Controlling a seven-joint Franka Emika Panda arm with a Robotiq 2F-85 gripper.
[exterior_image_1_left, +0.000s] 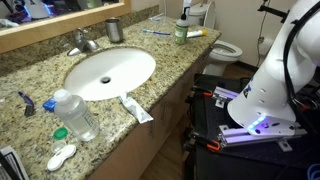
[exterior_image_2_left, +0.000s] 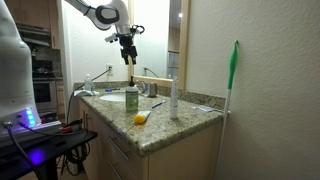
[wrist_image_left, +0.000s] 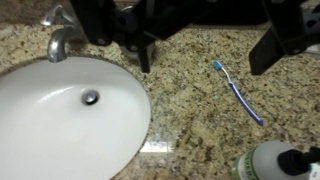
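Note:
My gripper hangs over the counter with its dark fingers wide apart and nothing between them. Below and to the right of that gap, a blue and white toothbrush (wrist_image_left: 241, 95) lies on the speckled stone. At the lower right of the wrist view is a bottle with a black pump (wrist_image_left: 280, 160), its label partly green. The white sink (wrist_image_left: 120, 150) fills the left side. In exterior view 2 the gripper (exterior_image_2_left: 128, 60) is high above the counter; exterior view 1 shows only the arm's base, so the gripper is out of that view.
A metal cup (exterior_image_1_left: 114, 30) stands behind the sink near the faucet (exterior_image_1_left: 82, 43). A clear bottle (exterior_image_1_left: 75, 115), a green cap (exterior_image_1_left: 60, 134) and a white tube-like item (exterior_image_1_left: 136, 108) are on the near counter. A yellow object (exterior_image_2_left: 140, 117) lies at the counter's far end.

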